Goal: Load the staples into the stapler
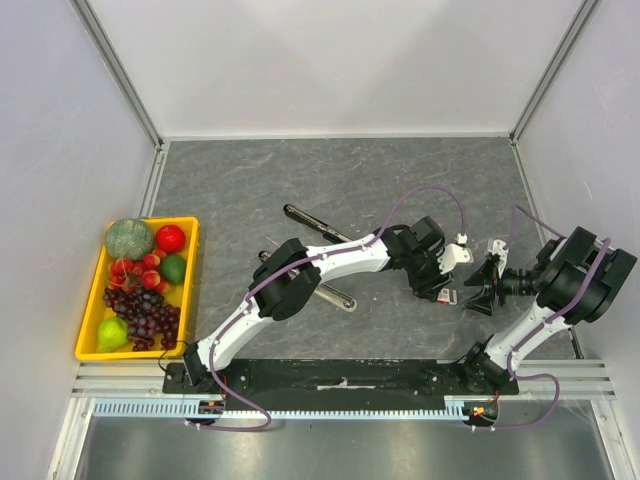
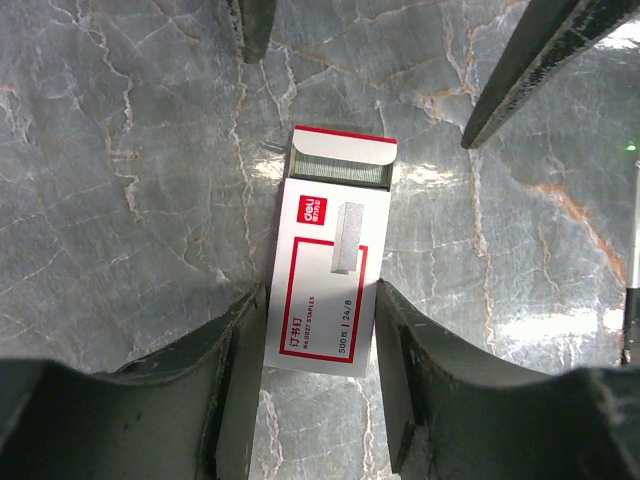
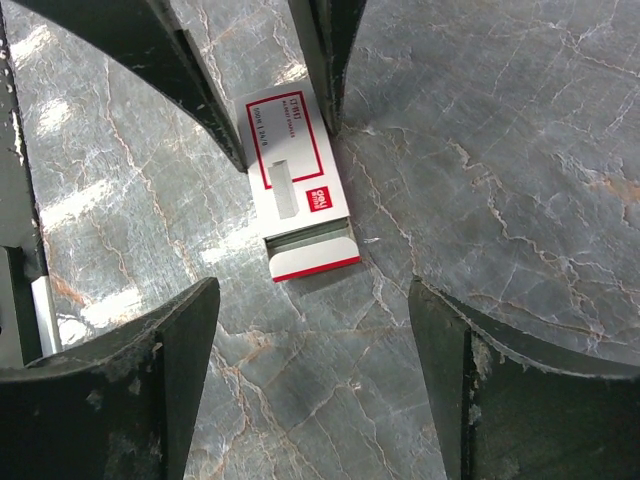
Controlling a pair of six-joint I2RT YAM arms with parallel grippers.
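Observation:
A white staple box with red print, its end tray partly slid out, is held by my left gripper, shut on its sides; it also shows in the right wrist view and top view. My right gripper stands part open just beyond the tray end, nothing between its fingers; its dark fingertips show at the top of the left wrist view. Two long stapler-like items lie partly under the left arm.
A yellow basket of fruit stands at the far left. The back of the grey table is clear. The table's right edge and wall are close beside my right arm.

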